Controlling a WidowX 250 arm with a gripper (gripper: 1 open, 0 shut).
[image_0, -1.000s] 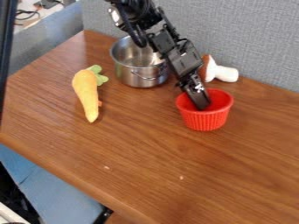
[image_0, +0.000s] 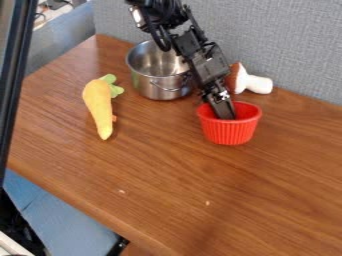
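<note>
My black gripper (image_0: 222, 104) reaches down from the top of the view into a red ribbed cup (image_0: 230, 130) on the wooden table, right of centre. Its fingertips are inside or at the rim of the cup and mostly hidden, so what lies between them is not visible.
A steel pot (image_0: 158, 82) stands just left of the arm. A yellow toy vegetable with a green top (image_0: 98, 105) lies further left. A white toy mushroom with a brown cap (image_0: 255, 83) lies behind the cup. The front of the table (image_0: 187, 200) is clear.
The gripper has shifted very slightly within the cup, and the cup has moved a little to the left. The other things are unchanged.
</note>
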